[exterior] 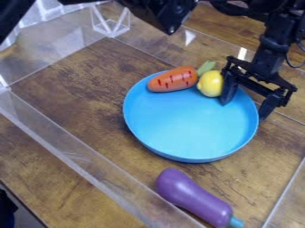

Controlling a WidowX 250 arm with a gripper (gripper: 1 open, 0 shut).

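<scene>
My black gripper (248,80) reaches down at the right rim of the blue plate (188,129), right beside a yellow round toy (212,82) on the plate. Whether its fingers hold the yellow toy or are merely next to it, I cannot tell. An orange carrot (173,78) lies on the plate's upper left, touching or near the yellow toy. A purple eggplant (191,197) lies on the wooden table below the plate.
The wooden table (66,80) is clear left of the plate. Transparent walls or strips run along the left and back, with a small clear stand (110,25) at the upper left.
</scene>
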